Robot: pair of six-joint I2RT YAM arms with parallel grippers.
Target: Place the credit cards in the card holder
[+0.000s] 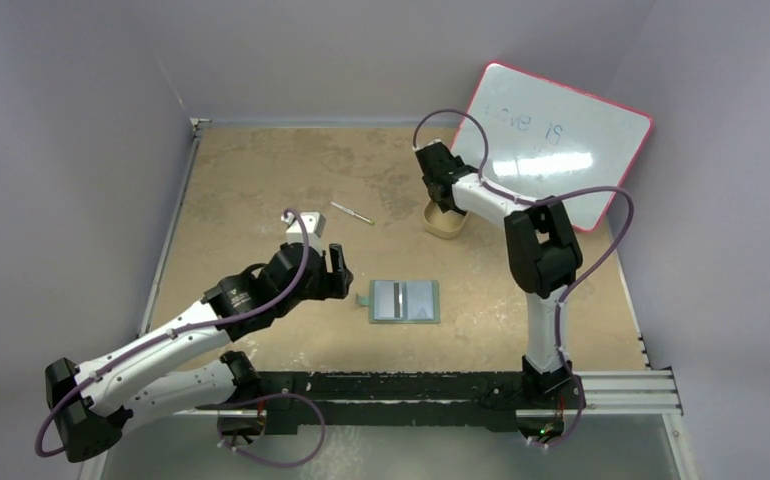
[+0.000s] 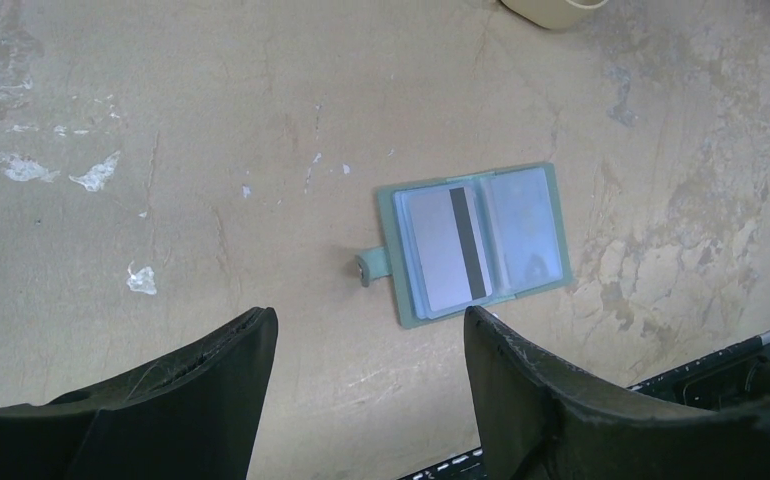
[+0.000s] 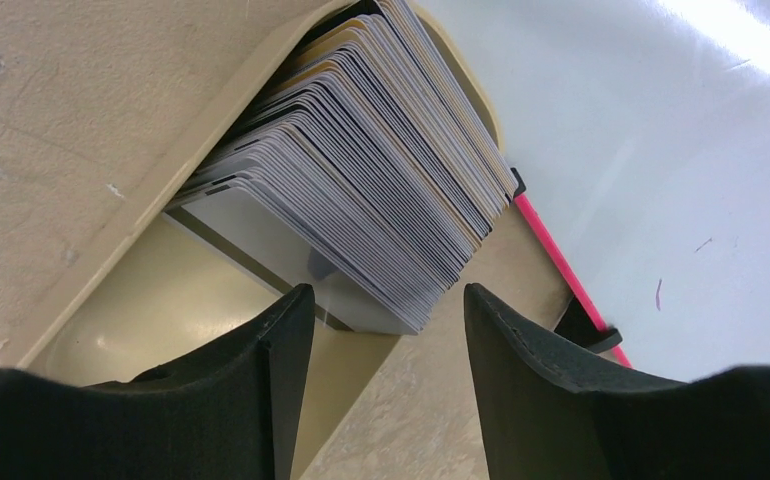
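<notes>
The card holder (image 2: 409, 313) lies spread flat on the table, green-edged with clear sleeves; a grey card with a dark stripe (image 2: 445, 250) shows in its left sleeve. To its left, above the table, is my left gripper (image 1: 341, 272), its fingers apart with nothing between them. A thick stack of credit cards (image 3: 351, 170) leans on edge inside the beige bin (image 3: 111, 245). Over that bin my right gripper is open, fingertips close to the stack's front card. In the top view the right arm hides most of the cards.
A pink-framed whiteboard (image 1: 591, 120) leans at the back right, close behind the bin. On the table's middle lies a thin pen (image 1: 352, 213). Bare table surrounds the holder, and the back left is clear.
</notes>
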